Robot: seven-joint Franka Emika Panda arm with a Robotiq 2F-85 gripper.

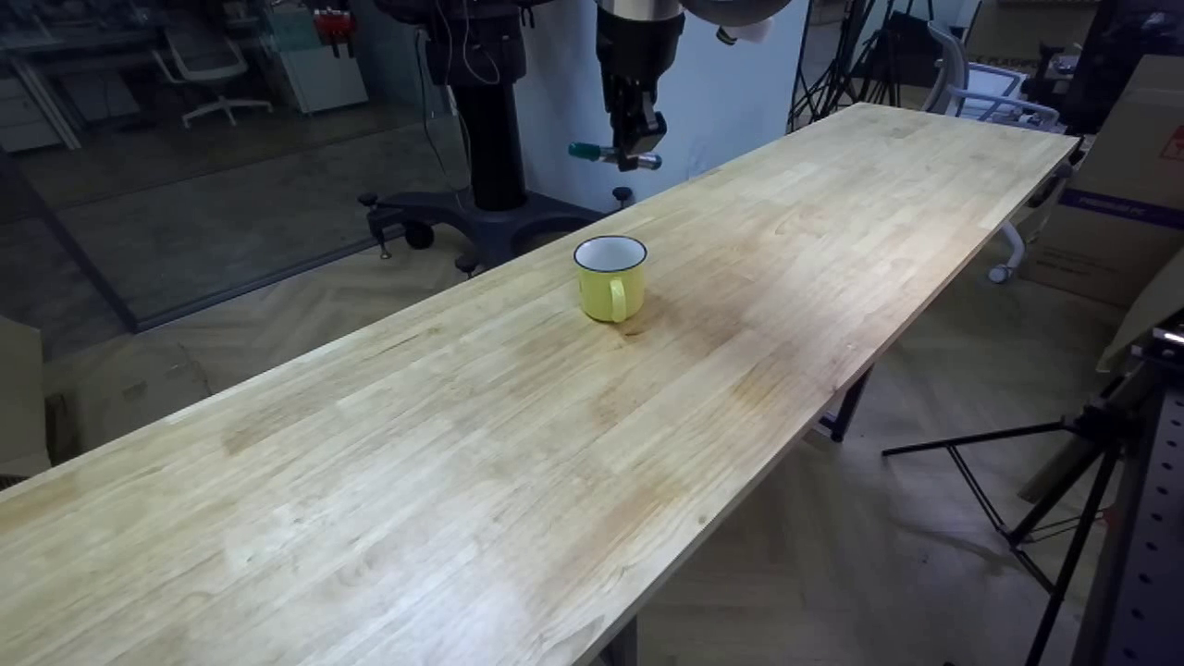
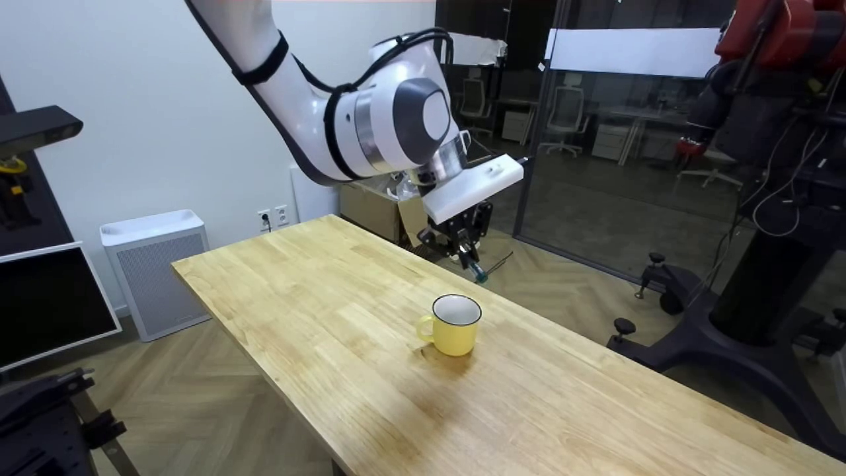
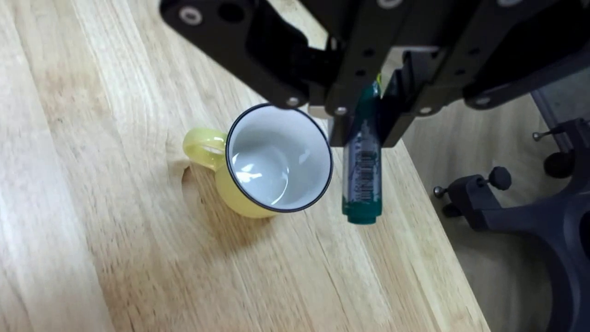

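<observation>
Shut on a marker, my gripper (image 1: 637, 155) hangs high above the table, near its far long edge in exterior view 1. The marker (image 3: 362, 171) has a green end and a pale barcoded label; it points out past the fingers, well clear of the tabletop. In exterior view 1 its green end (image 1: 585, 151) sticks out to the left. A yellow mug (image 2: 454, 334) with a white inside and dark rim stands upright on the table. From the wrist view, the mug (image 3: 243, 193) lies left of the marker, apart from it, and looks empty.
The wooden table (image 1: 466, 466) is otherwise bare, with wide free room around the mug. Beyond its far edge stands a dark wheeled stand (image 2: 737, 373). A tripod (image 1: 1093, 433) is off the near side.
</observation>
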